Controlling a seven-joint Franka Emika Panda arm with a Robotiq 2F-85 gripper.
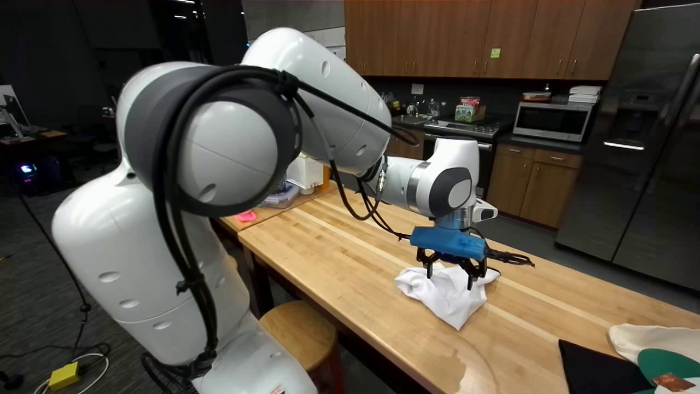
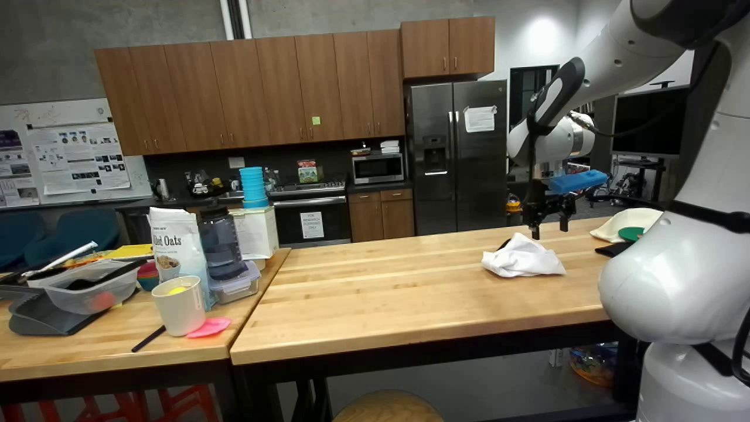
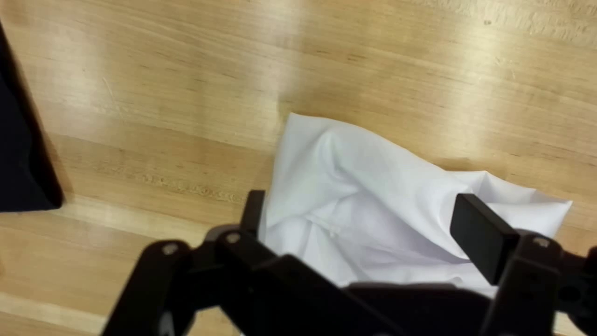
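Observation:
A crumpled white cloth (image 1: 446, 299) lies in a loose heap on the wooden table (image 1: 341, 262). Above it hangs my gripper (image 1: 450, 278), pointing down with its fingers spread wide. In the second exterior view the gripper (image 2: 549, 232) shows over the heap's far right side, with a gap between its tips and the cloth (image 2: 524, 258). From the wrist, folds of the white cloth (image 3: 358, 213) fill the space beneath the two black fingers, and nothing is held between them. A dark edge peeks out behind the heap in both exterior views; what it belongs to is hidden.
Toward the table's right end lie a black cloth (image 1: 597, 371), a cream cloth (image 1: 656, 338) and a green round piece (image 1: 669, 364). On the adjoining left table stand an oats bag (image 2: 176, 246), a cup (image 2: 179, 309) and plastic containers. The main table's left half is bare.

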